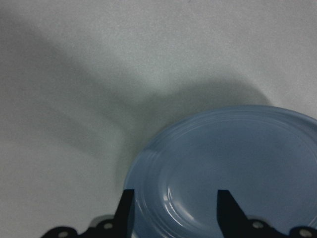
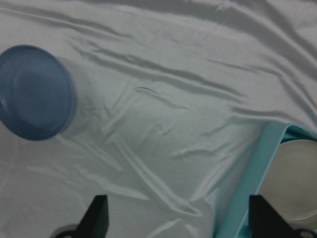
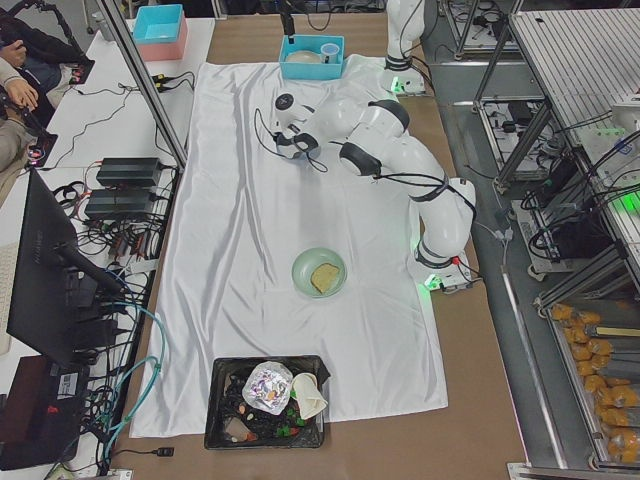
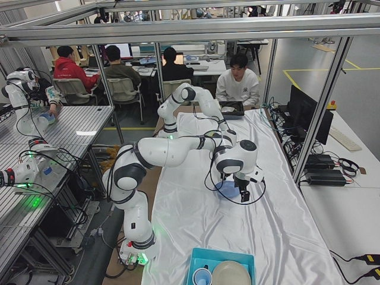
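A blue plate (image 4: 227, 191) lies on the white cloth, partly hidden by an arm; in the left wrist view it fills the lower right (image 1: 233, 163). My left gripper hovers over its rim, fingers apart, nothing seen between them. The right wrist view shows the plate (image 2: 34, 94) at upper left and my right gripper open over cloth beside the teal bin. In the camera left view a green bowl (image 3: 306, 262) holds a yellow piece.
The teal bin (image 4: 222, 255) holds a cream plate (image 4: 231, 274) and a mug (image 4: 202, 276). A black tray (image 3: 217, 400) with wrapped items and scraps sits at the other end. Frame posts and monitors border the cloth.
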